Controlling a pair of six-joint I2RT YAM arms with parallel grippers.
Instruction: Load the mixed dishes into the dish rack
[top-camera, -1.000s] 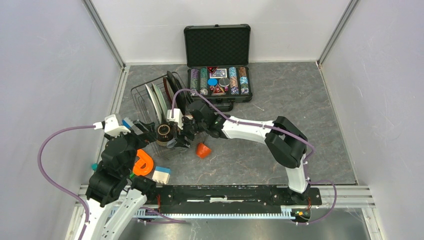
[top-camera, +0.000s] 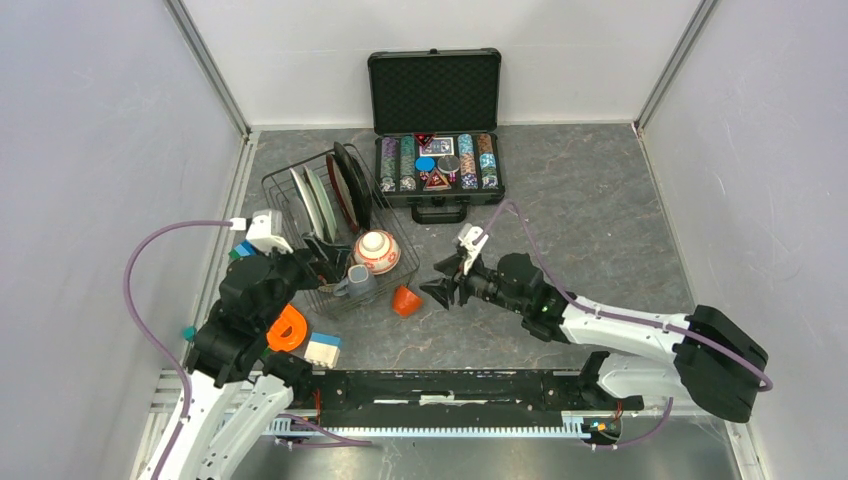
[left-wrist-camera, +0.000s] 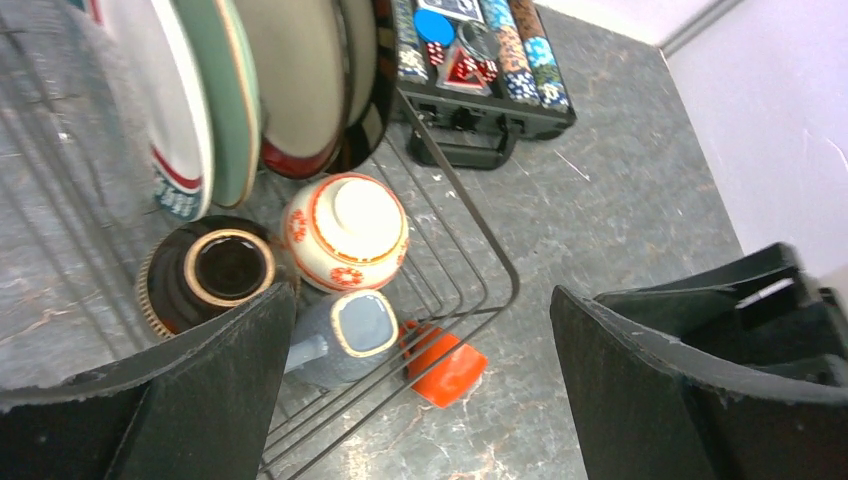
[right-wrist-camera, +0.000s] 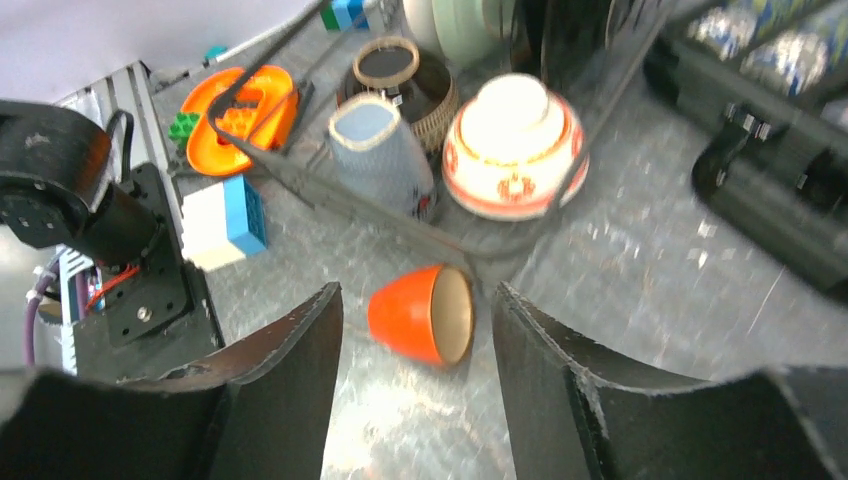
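The wire dish rack (left-wrist-camera: 488, 238) holds upright plates (left-wrist-camera: 232, 110), a white-orange bowl (left-wrist-camera: 345, 235), a dark bowl (left-wrist-camera: 205, 275) and a grey-blue mug (left-wrist-camera: 340, 345). An orange cup (right-wrist-camera: 405, 315) lies on its side on the counter just outside the rack's near right corner. My left gripper (top-camera: 325, 260) hovers open over the rack, nothing between its fingers. My right gripper (top-camera: 440, 285) is right of the rack, above and beside the cup, its fingers apart with nothing between them.
An open poker case (top-camera: 437, 170) stands behind, right of the rack. Orange toy (top-camera: 287, 326) and white-blue blocks (top-camera: 322, 350) lie at front left. The counter's right half (top-camera: 590, 200) is clear.
My right gripper has drawn back rightward from over the rack toward the orange cup. My left gripper has moved slightly right, further over the rack.
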